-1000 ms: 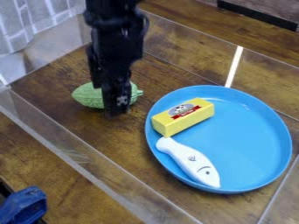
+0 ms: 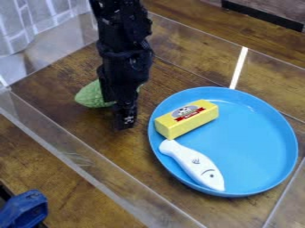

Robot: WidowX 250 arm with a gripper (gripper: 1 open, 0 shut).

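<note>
My black gripper [image 2: 119, 105] is low over the wooden board, down at a green leafy vegetable toy [image 2: 93, 94], which is partly hidden behind it. Whether the fingers have closed on the toy is unclear. A blue plate [image 2: 251, 142] at the right holds a yellow box [image 2: 186, 119] with a printed label and a white fish toy [image 2: 191, 166].
A blue object [image 2: 21, 210] lies at the lower left corner. Clear side walls border the board. Bare wood shows at the lower left of the board and behind the plate.
My gripper has come down onto the green toy, covering more of it. The plate and the things on it have not moved.
</note>
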